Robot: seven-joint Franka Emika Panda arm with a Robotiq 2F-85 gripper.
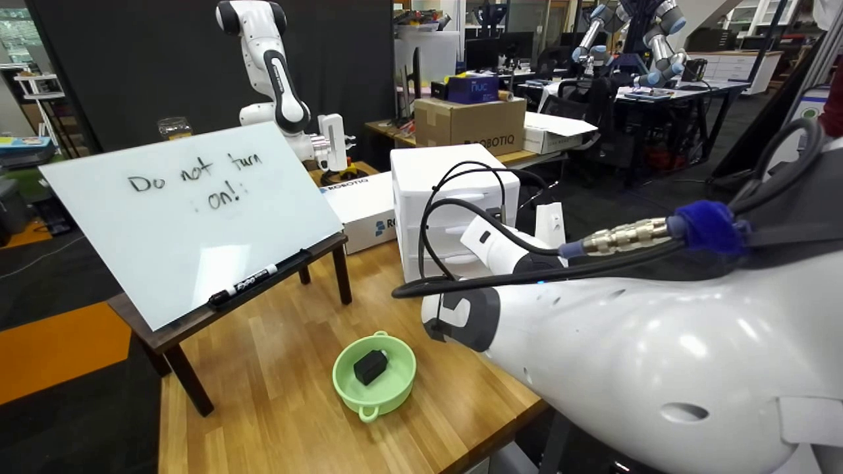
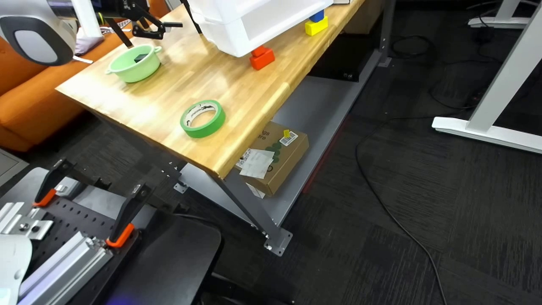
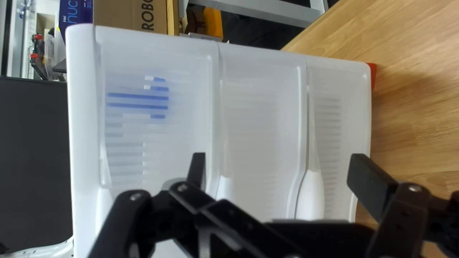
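My gripper stands open in the wrist view, its two black fingers wide apart with nothing held. It faces a white drawer unit (image 3: pixel 258 129), which has three translucent drawers and appears turned sideways here. White handles (image 3: pixel 310 195) show close to the fingers, but contact cannot be made out. Blue shapes (image 3: pixel 137 101) show through the top drawer. In exterior view 1 the arm hides part of the drawer unit (image 1: pixel 446 162) and the gripper itself. A light green bowl (image 1: pixel 392 386) with a black block (image 1: pixel 369 367) inside sits on the table.
A whiteboard (image 1: pixel 158 213) with a marker (image 1: pixel 251 278) on its ledge leans at the left. Red (image 2: pixel 262 58) and yellow (image 2: pixel 317 26) blocks sit by the drawer unit's base. Green tape (image 2: pixel 203 128) lies near the table corner. Wood around the bowl is clear.
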